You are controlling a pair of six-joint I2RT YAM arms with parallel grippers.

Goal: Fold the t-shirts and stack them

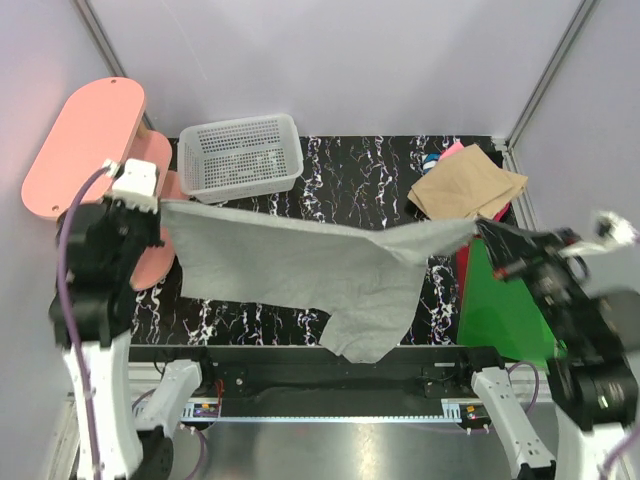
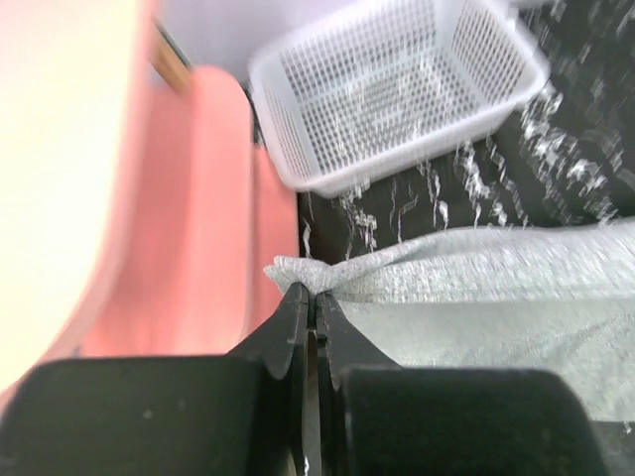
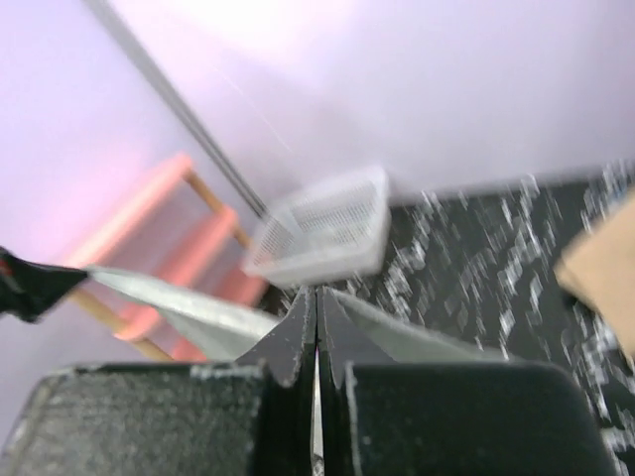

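A grey t-shirt (image 1: 300,255) is stretched between my two arms, its upper edge lifted and its lower part hanging toward or resting on the table's front edge. In the left wrist view my left gripper is shut on a corner of the shirt, a small tuft poking out past the fingertips. My right gripper (image 1: 478,225) is shut on the shirt's other end in the top view; in the right wrist view the grey cloth (image 3: 417,342) runs through behind its closed fingers.
A white basket (image 1: 240,160) stands at the back left, beside pink shelves (image 1: 95,140). Folded tan cloth (image 1: 465,183) lies at the back right, with a green sheet (image 1: 505,310) in front of it. Black marbled table is bare at back centre.
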